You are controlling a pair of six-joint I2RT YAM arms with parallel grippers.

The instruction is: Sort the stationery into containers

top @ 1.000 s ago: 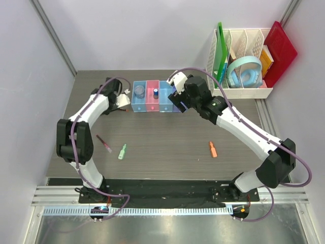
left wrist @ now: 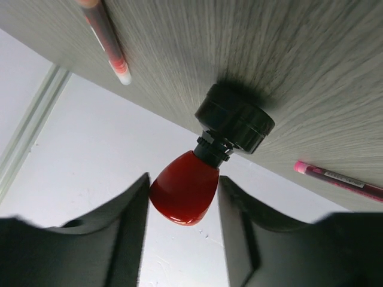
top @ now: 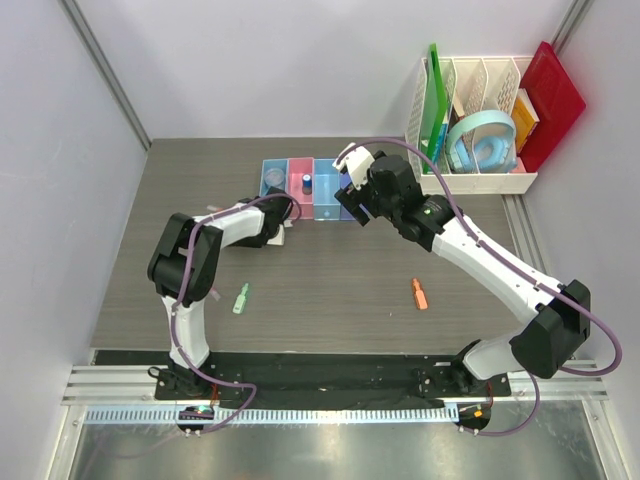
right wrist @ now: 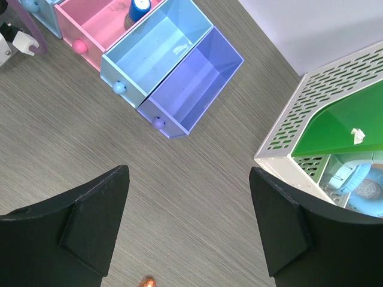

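Observation:
In the left wrist view a red-capped object [left wrist: 185, 188] with a black round base [left wrist: 233, 116] stands on the table, between and just past my left gripper's fingers [left wrist: 182, 239]; whether they touch it is unclear. Pens lie either side, one [left wrist: 108, 42] upper left, one [left wrist: 338, 179] right. My left gripper [top: 262, 235] is near the front of the compartment row: light blue, pink [right wrist: 84, 24] holding a blue-capped item [right wrist: 139, 9], light blue [right wrist: 143, 60], purple [right wrist: 197, 78]. My right gripper stands open and empty over the table beside them.
A green bottle [top: 241, 298] and an orange bottle [top: 419, 295] lie on the front table. A white organiser [top: 475, 182] with folders and headphones stands at the back right. The middle of the table [top: 330, 290] is clear.
My left arm has moved right and toward the front from the back left. The right arm has shifted slightly.

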